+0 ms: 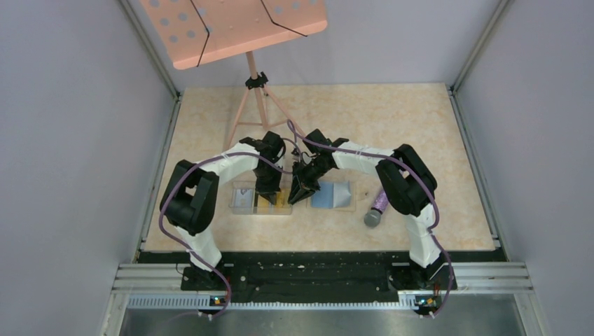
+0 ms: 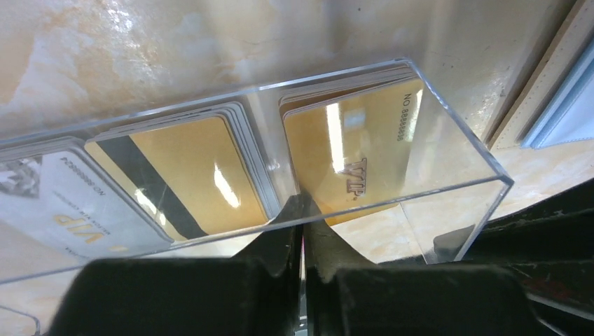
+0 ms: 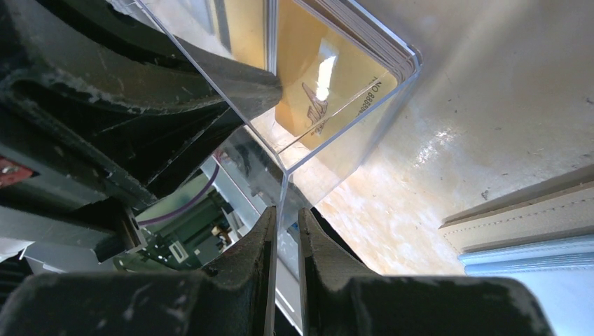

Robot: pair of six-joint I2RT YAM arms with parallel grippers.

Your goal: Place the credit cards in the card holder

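Observation:
The clear box lies on the table with three card stacks in it: white cards, gold cards with a dark stripe and plain gold cards. My left gripper is shut, its tips at the near left corner of the plain gold stack; no card shows between them. Shut on the upright corner of the box is my right gripper, the clear wall running between its fingers. The light blue card holder lies open to the right of the box.
The card holder's tan stitched cover lies under its blue pages. Farther right lies a purple microphone beside the right arm. Behind the arms rises a pink stand. My two grippers are close together, with little room between them.

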